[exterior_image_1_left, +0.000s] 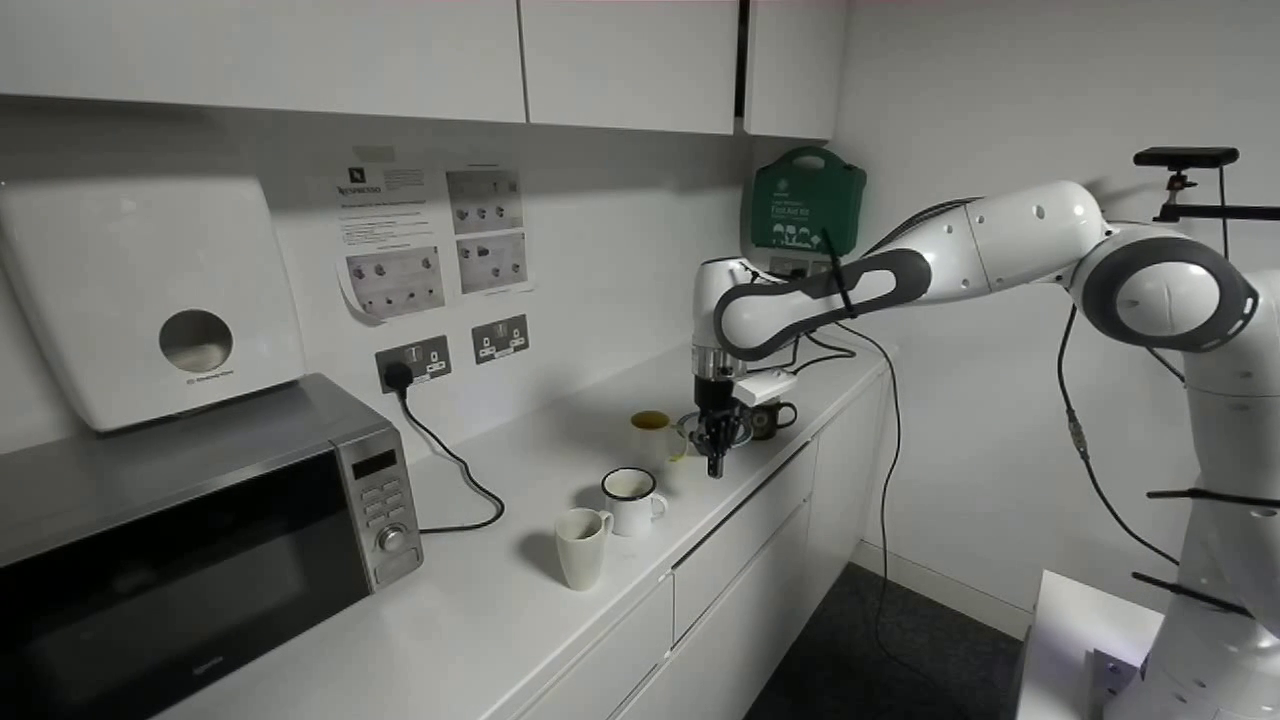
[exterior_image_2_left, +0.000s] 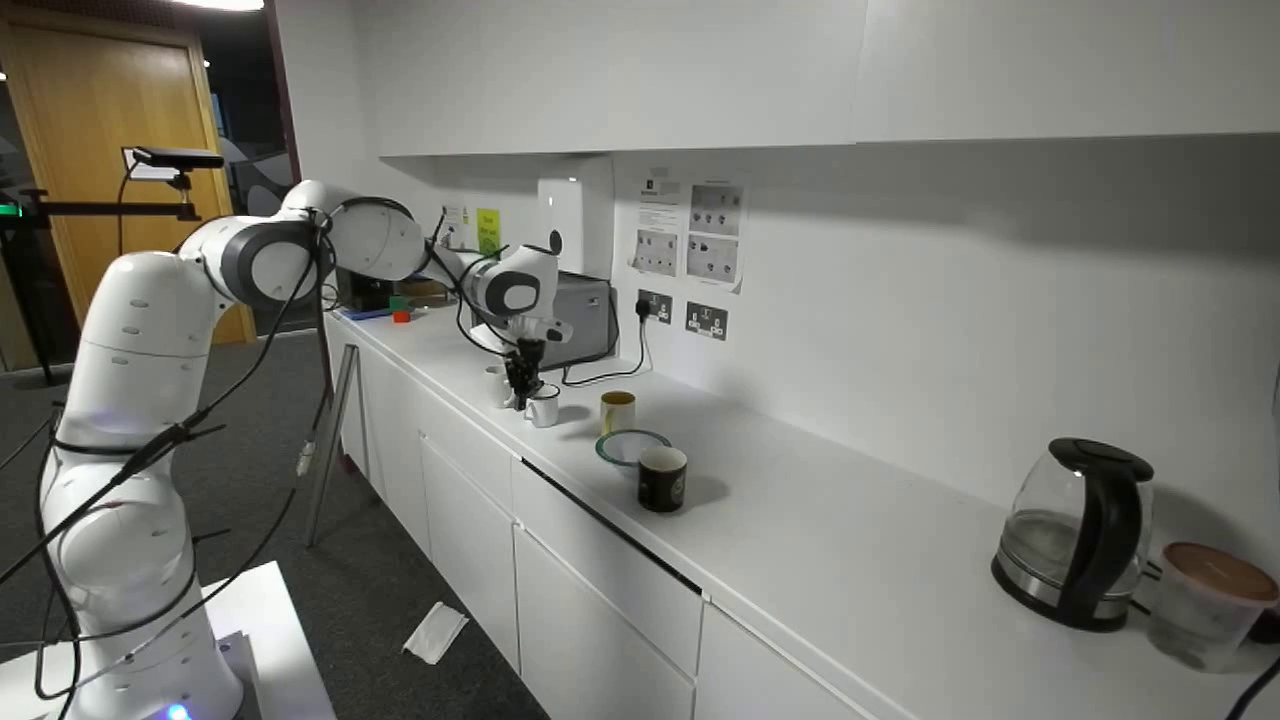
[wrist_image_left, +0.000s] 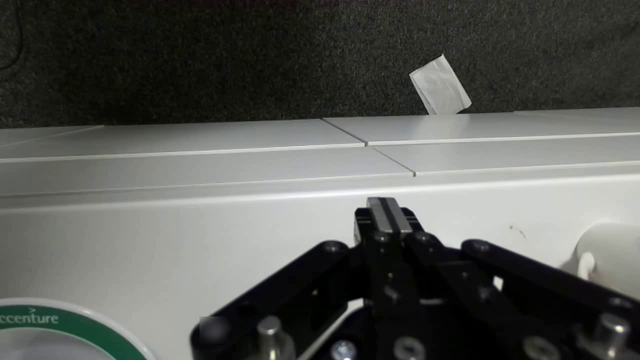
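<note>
My gripper is shut, with its two fingertips together and nothing showing between them. It points down over the counter, near the front edge, as exterior view 1 also shows the gripper (exterior_image_1_left: 716, 470). A white mug with a dark rim (exterior_image_1_left: 630, 500) and a tall cream mug (exterior_image_1_left: 583, 550) stand toward the microwave side. Farther along are a yellow-and-white mug (exterior_image_2_left: 618, 413), a green-rimmed plate (exterior_image_2_left: 632, 448) and a black mug (exterior_image_2_left: 662, 480). In the wrist view, the plate (wrist_image_left: 78, 324) lies at lower left and a white mug (wrist_image_left: 612, 258) at right.
A microwave (exterior_image_1_left: 192, 540) fills the counter's near end. A glass kettle (exterior_image_2_left: 1071, 534) and a lidded tub (exterior_image_2_left: 1209, 606) stand at the other end. Bare counter lies between kettle and black mug. White paper (exterior_image_2_left: 434, 632) lies on the floor.
</note>
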